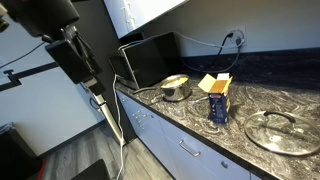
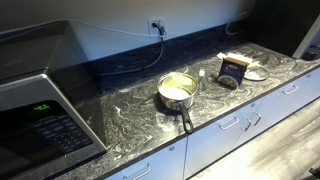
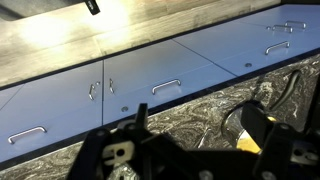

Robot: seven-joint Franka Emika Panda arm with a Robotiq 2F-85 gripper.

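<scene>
A pot [image 2: 178, 88] with a long dark handle and something yellowish inside stands on the dark marbled counter. Right of it, in exterior view 2, is an open dark-blue box [image 2: 232, 70] with its flaps up. A glass lid [image 1: 283, 132] lies flat on the counter beyond the box. My gripper points down over the counter's front edge, its two fingers apart with nothing seen between them. Partly behind the right finger in the wrist view appears the pot, its handle [image 3: 288, 90] showing. The arm fills the upper left of exterior view 1.
A microwave [image 2: 45, 100] stands at one end of the counter [image 1: 195, 115]. Cables run from a wall outlet [image 1: 236, 35] behind the pot and box. Cabinet fronts with handles drop below the counter edge. Some bare counter lies in front of the box.
</scene>
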